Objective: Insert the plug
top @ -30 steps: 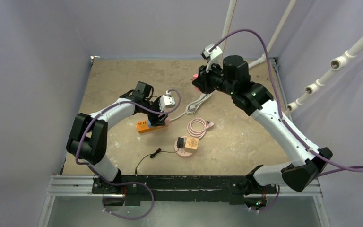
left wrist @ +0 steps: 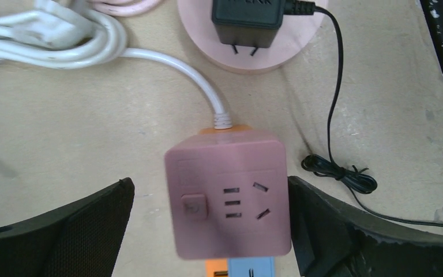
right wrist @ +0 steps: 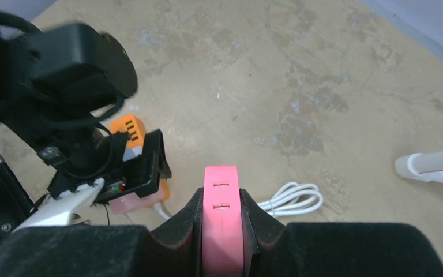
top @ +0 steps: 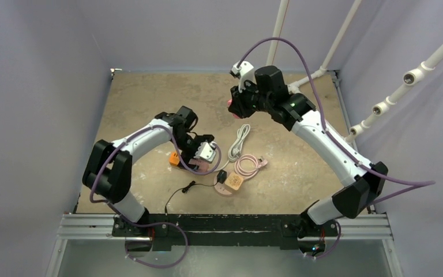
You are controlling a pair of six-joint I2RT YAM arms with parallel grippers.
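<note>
My left gripper is open around a pink cube socket, its right finger at the cube's side; the cube sits by an orange strip with a blue part and a white cable. My right gripper is shut on a pink block with slots in its upper face, held up over the back right of the table. A black adapter plug with bare prongs rests on a round pink base.
A coiled white cable, a pink cable and a wooden cube lie centre to front. White pipes stand at the back right. The back left of the table is clear.
My left gripper has moved toward the front, and the orange strip has shifted. The right arm has moved left with the pink block in its gripper.
</note>
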